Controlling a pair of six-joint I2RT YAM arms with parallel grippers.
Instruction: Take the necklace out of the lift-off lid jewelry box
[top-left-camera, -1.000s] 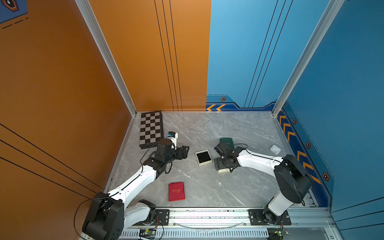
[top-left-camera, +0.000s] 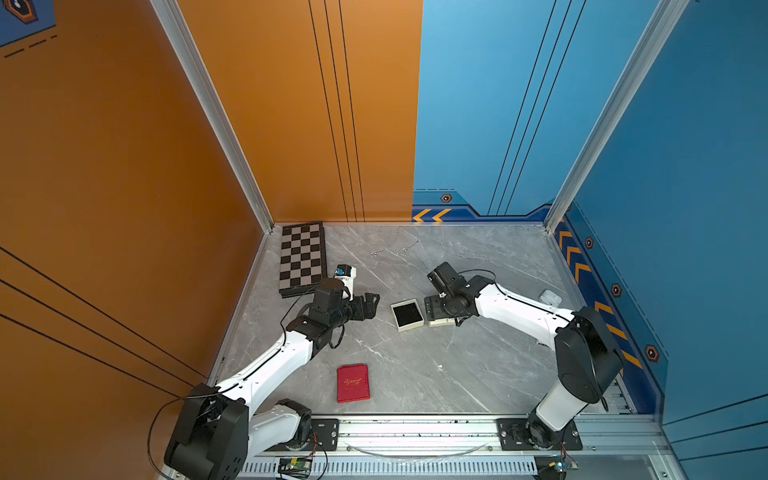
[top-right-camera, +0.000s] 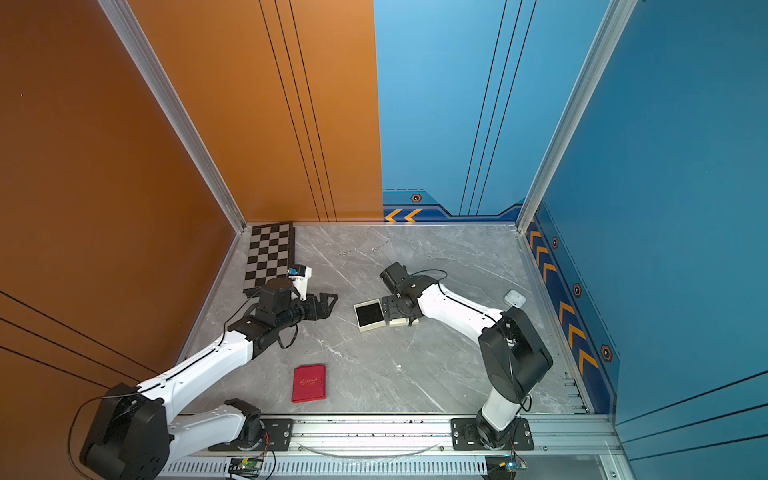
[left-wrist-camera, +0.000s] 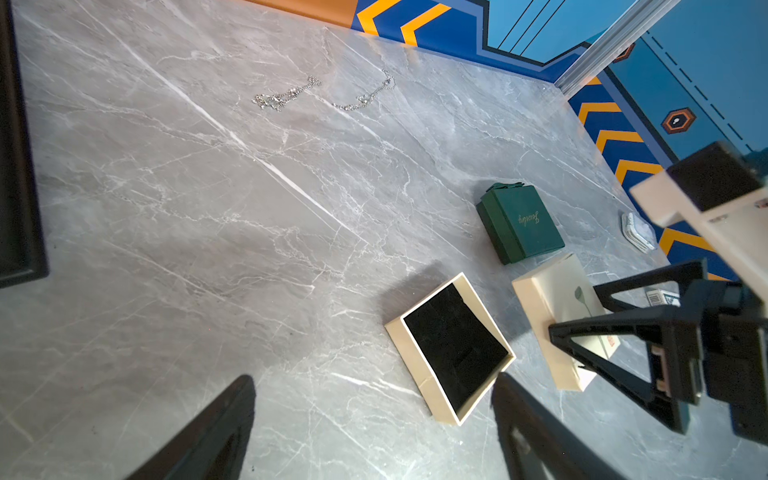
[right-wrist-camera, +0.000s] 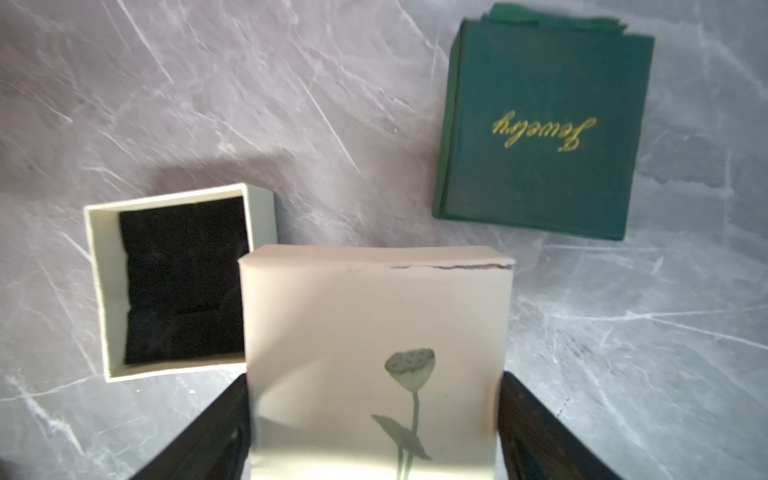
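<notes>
A white box base with black lining (top-left-camera: 407, 313) sits open at centre. Beside it, a white lid with a lotus print (right-wrist-camera: 376, 312) lies between the fingers of my right gripper, at both its sides; whether they clamp it is unclear. My left gripper stands part open left of the base, nothing between its fingers. A green jewelry box (right-wrist-camera: 542, 128) lies behind the lid, mostly hidden in the top views. Silver chains (left-wrist-camera: 284, 96) lie on the back of the table.
A checkerboard (top-left-camera: 301, 256) lies at back left, a red box (top-left-camera: 353, 383) near the front, a small pale case (top-left-camera: 550, 297) at right. The grey table's middle back (top-left-camera: 384, 272) is largely clear.
My right gripper has shifted back and leftward, the white lid moving with it and the green box now hidden behind it in the top left view. The left arm is nearly unchanged.
</notes>
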